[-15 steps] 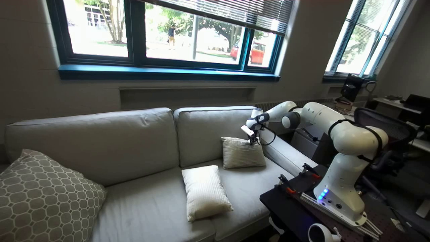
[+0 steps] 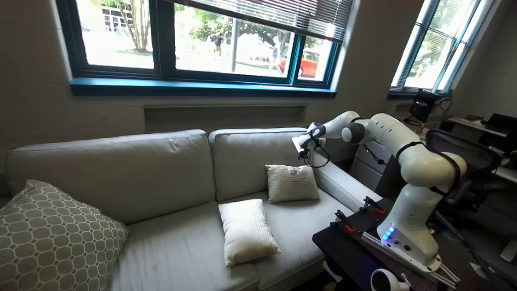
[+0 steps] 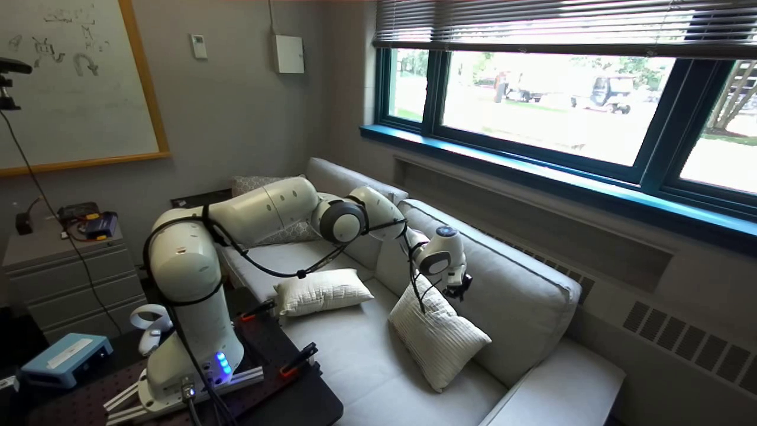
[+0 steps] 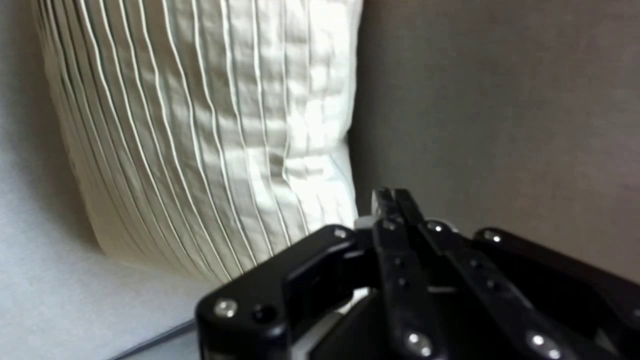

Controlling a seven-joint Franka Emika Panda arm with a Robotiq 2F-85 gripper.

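Observation:
A cream ribbed pillow point(image 2: 292, 184) leans against the sofa's right back cushion, near the armrest. My gripper is shut with nothing between its fingers. It hangs above the pillow's top edge, and in the wrist view the fingertips lie just to the right of the pillow's bright side point(image 4: 204, 120), apart from it. Exterior view 2 has the same pillow point(image 3: 436, 337) tilted below and left of my gripper point(image 3: 459, 287). A second cream pillow point(image 2: 247, 232) lies on the seat near the middle.
A large patterned pillow point(image 2: 58, 237) fills the sofa's left end. The sofa back point(image 2: 261, 150) stands close behind my gripper, and the armrest point(image 2: 346, 184) is to the right. Bare seat point(image 2: 174, 252) lies left of the middle pillow.
My fingers have moved away from the pillow and are closed on nothing. My gripper has risen slightly, and the pillow has stayed almost in place on the sofa.

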